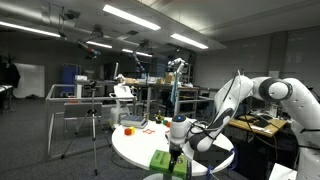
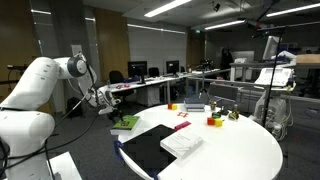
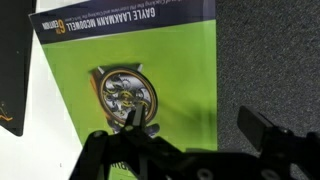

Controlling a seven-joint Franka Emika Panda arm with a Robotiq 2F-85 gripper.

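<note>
A green book with a dark band across one end and a round emblem fills the middle of the wrist view. Its right edge sticks out beyond the white table, over dark carpet. My gripper is open, its fingers to either side of that edge: one finger appears over the cover, the other over the carpet. Whether either touches the book cannot be told. In exterior view 1 the book lies at the near table edge, with the gripper low at its right part.
A black mat and a white box lie on the table. Farther along are coloured blocks and a red item. Dark carpet shows beyond the book's edge.
</note>
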